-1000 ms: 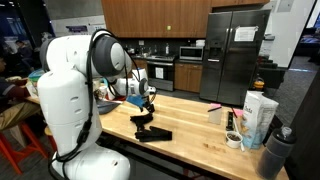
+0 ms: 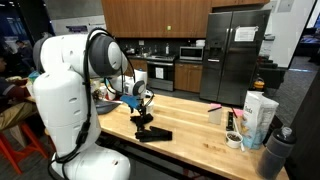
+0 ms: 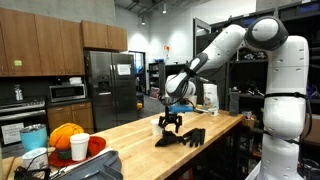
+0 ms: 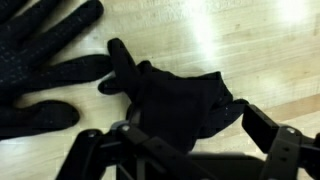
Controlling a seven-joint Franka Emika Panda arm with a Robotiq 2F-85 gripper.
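Observation:
Two black gloves lie on the wooden table. In the wrist view, a crumpled glove (image 4: 170, 105) sits beneath my gripper, whose fingers are spread wide with nothing gripped between them. Off to the left is a flat glove (image 4: 45, 75) with its fingers spread, partly outside the picture. Exterior view 1 has the gripper (image 2: 134, 104) low over the crumpled glove (image 2: 142, 120), with the flat one (image 2: 154, 133) nearer the camera. From the other side, both the crumpled glove (image 3: 168, 139) and the flat glove (image 3: 196, 135) are visible.
A person (image 3: 188, 95) in a dark shirt is behind the arm. Along one end of the table are a bag (image 2: 257, 112), a dark canister (image 2: 275, 155) and a small bowl (image 2: 233, 139). A red bowl (image 3: 96, 147) and white cup (image 3: 80, 149) occupy the other end. Mid-table are the gloves and a small white cup.
The person behind the arm has shifted posture slightly. Both gloves lie where they were, and the arm has moved down toward the crumpled glove.

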